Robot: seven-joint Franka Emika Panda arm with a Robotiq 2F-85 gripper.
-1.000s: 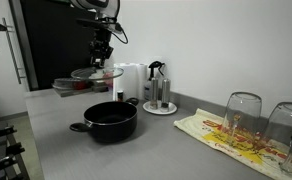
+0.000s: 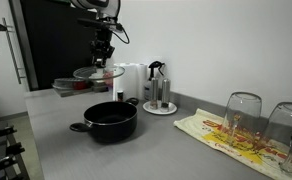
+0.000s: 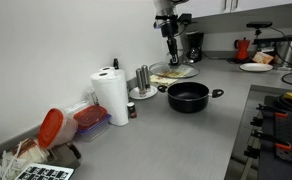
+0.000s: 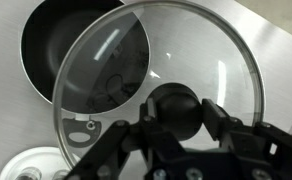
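A clear glass lid (image 2: 88, 74) hangs in the air, roughly level, above and behind the black pot (image 2: 111, 123) in exterior view 1. My gripper is shut on the lid's round black knob (image 4: 176, 112), one finger on either side. The pot (image 3: 189, 96) stands uncovered on the table. Through the glass in the wrist view, part of the empty-looking pot (image 4: 48, 50) and one of its handles show. The lid overlaps the pot only partly there, lying off to its right.
Shakers on a white plate (image 2: 160, 108) and a paper towel roll (image 3: 110, 96) stand near the wall. Two upturned glass jars (image 2: 242, 115) sit on a patterned towel (image 2: 204, 126). The tabletop in front of the pot is clear.
The arm and gripper have shifted slightly to the right in exterior view 1, with the lid still held aloft. The pot has stayed in place.
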